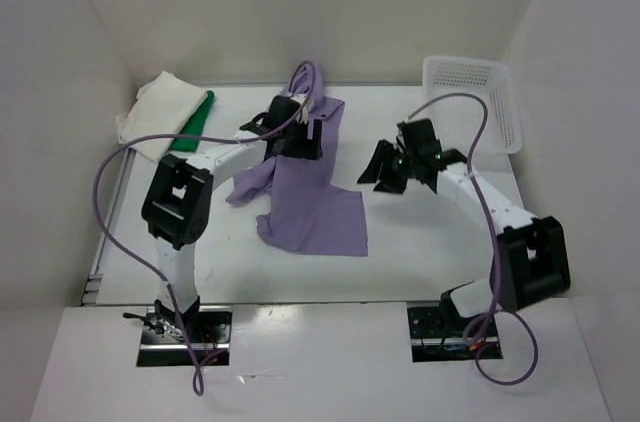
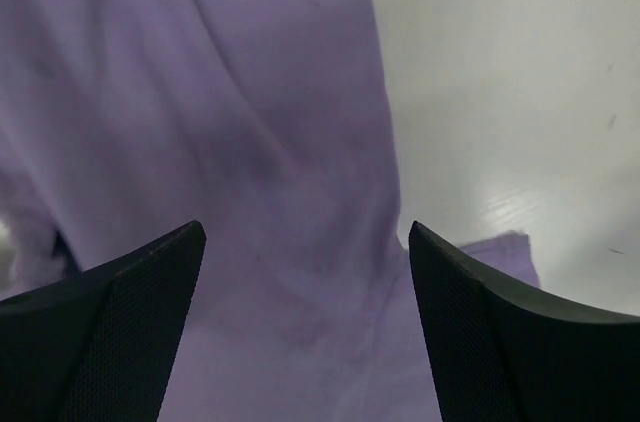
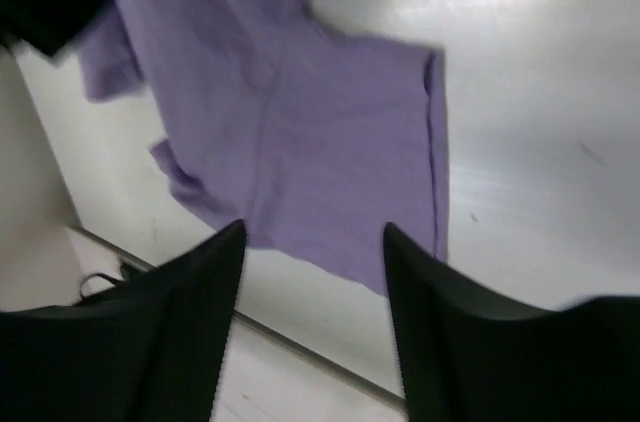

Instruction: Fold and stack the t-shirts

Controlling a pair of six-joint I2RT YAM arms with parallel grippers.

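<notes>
A purple t-shirt (image 1: 305,197) lies spread and rumpled on the white table, its upper end bunched near the back edge and one square part reaching right at the front. Over its upper half hangs my left gripper (image 1: 316,140), open, with the purple cloth (image 2: 290,182) beneath its fingers and nothing between them. To the right of the shirt, above bare table, my right gripper (image 1: 375,175) is open and empty. In the right wrist view the square part of the shirt (image 3: 350,132) shows beyond the spread fingers. The left arm covers some of the shirt from above.
A folded white cloth (image 1: 160,114) lies at the back left, beside a green cloth (image 1: 193,123). At the back right stands an empty white basket (image 1: 510,102). Table right of the shirt is clear.
</notes>
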